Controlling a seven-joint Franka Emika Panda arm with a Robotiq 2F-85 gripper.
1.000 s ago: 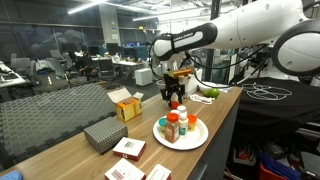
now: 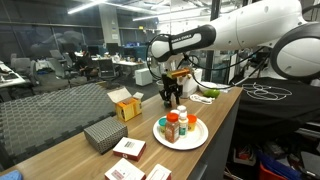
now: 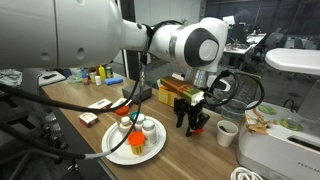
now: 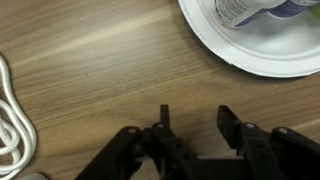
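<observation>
In the wrist view my gripper has its two dark fingers apart, with bare wood showing between them. It hangs low over the table behind the plate, as exterior view 1 shows. A white plate (image 4: 262,62) lies beyond the fingers and bears several bottles with white or orange-red caps, such as the red-capped bottle (image 2: 172,128) and the orange-capped one (image 3: 137,140). A small red item (image 3: 197,131) shows close by the gripper in exterior view 2. Whether it touches the fingers I cannot tell.
A white mug (image 3: 227,133) stands near the gripper, and a coiled white cord (image 4: 12,125) lies at the left of the wrist view. An open yellow box (image 2: 126,104), a grey box (image 2: 106,133) and small white-and-red boxes (image 2: 129,147) occupy the table's other side.
The gripper has shifted slightly lower behind the plate in exterior view 1. A red patch seen under it earlier is now mostly out of sight. The plate and bottles stay put.
</observation>
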